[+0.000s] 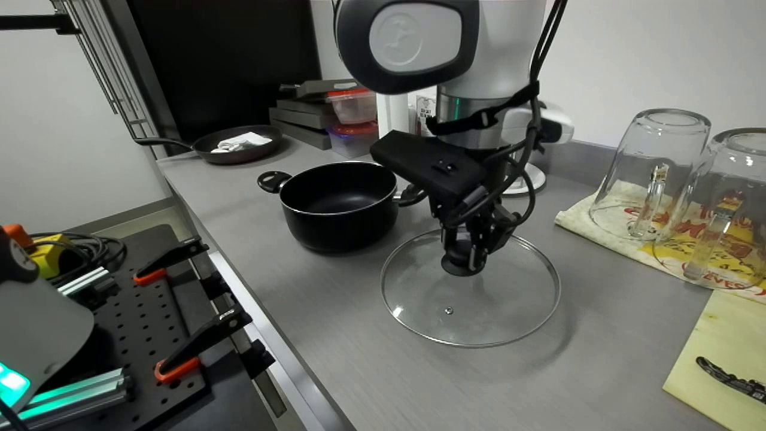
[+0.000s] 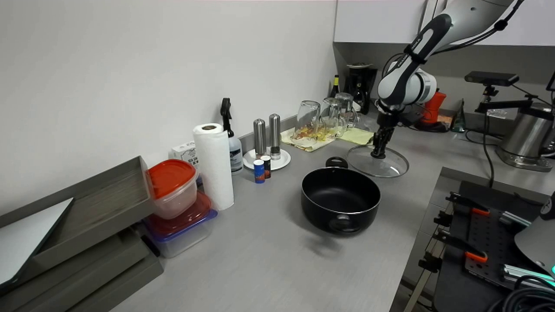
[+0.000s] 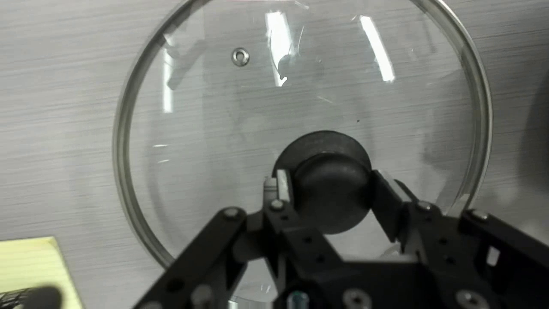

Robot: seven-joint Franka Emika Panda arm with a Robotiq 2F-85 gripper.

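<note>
A round glass lid (image 1: pixel 495 316) with a metal rim hangs over the counter, its shadow showing apart from it to the right. My gripper is shut on the lid's black knob (image 3: pixel 332 198), one finger on each side. Beside the lid stands an uncovered, empty black pot (image 1: pixel 337 194) with two side handles. In exterior view 2 the lid (image 2: pixel 382 164) is just behind the pot (image 2: pixel 341 195), towards the far end of the counter. The gripper (image 2: pixel 378 153) points down at it.
Upturned glass mugs (image 1: pixel 650 172) stand on a cloth at the right, close to a yellow cloth (image 1: pixel 718 352). A frying pan (image 1: pixel 240 143) and plastic boxes (image 1: pixel 353 136) are farther back. Bare counter (image 1: pixel 445 388) lies in front of the lid.
</note>
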